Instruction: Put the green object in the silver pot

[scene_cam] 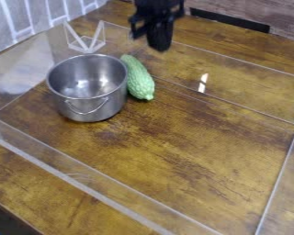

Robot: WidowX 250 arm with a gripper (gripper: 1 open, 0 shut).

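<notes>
The green object (139, 79), long and pale like a courgette, lies on the wooden table just right of the silver pot (88, 112), its upper end angled towards the back. The pot stands upright at the left, and its visible interior looks empty. At the top of the view hangs my dark, blurred gripper (152, 39), above and behind the green object and apart from it. Blur hides how far its fingers are spread. I see nothing held in it.
A small white wire-like stand (84, 39) is behind the pot. Clear see-through walls edge the area at the left and front. The wooden table (205, 151) is bare to the right and in front.
</notes>
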